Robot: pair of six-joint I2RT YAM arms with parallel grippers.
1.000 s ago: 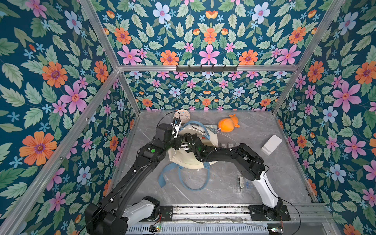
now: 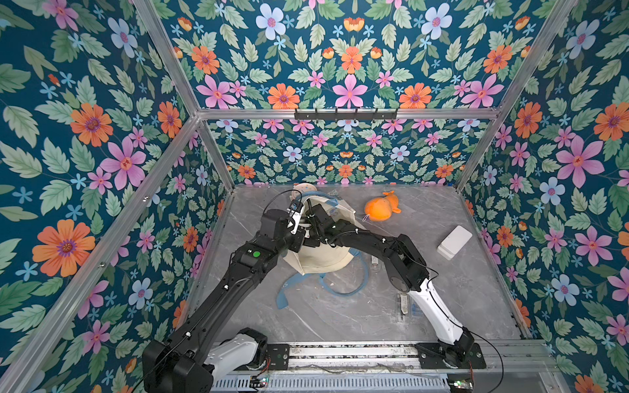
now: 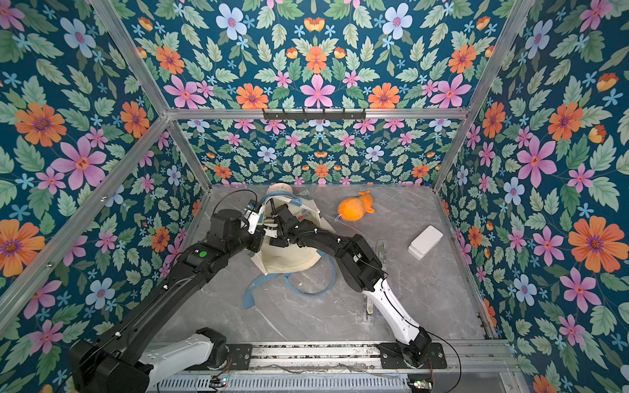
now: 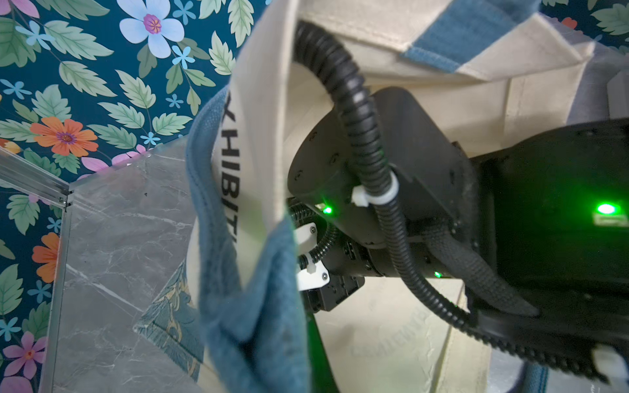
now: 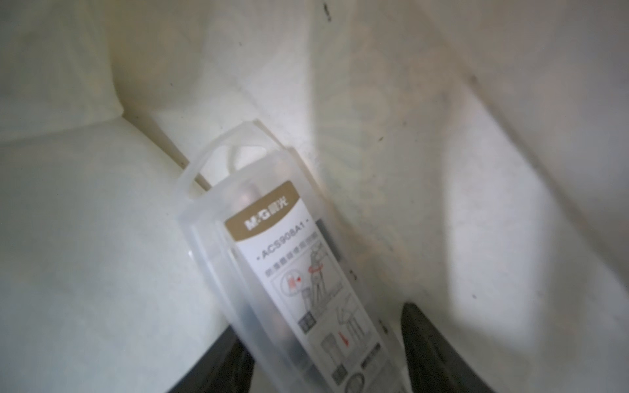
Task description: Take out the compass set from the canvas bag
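Note:
The canvas bag [image 2: 331, 258], cream with blue straps, stands crumpled at the back left of the table. Deep inside it, in the right wrist view, lies the compass set [image 5: 308, 281], a clear plastic case with a white and gold label and a loop at its top. My right gripper is part open, one finger on each side of the case's lower half; whether they touch it is unclear. My left gripper [image 2: 298, 241] is shut at the bag's left side. Its fingertips are hidden, while bag cloth and a blue strap [image 4: 262, 314] hang close to its camera.
Both wrists crowd together over the bag mouth. An orange plush toy [image 2: 381, 207] lies right of the bag, and a white box [image 2: 454, 242] farther right. A small clear item [image 2: 403, 304] is near the right arm. The front left table is bare.
The bag has shifted toward the back wall and changed shape, now covering much of the pink round object behind it. My right wrist has moved slightly back; the front strap has swung right.

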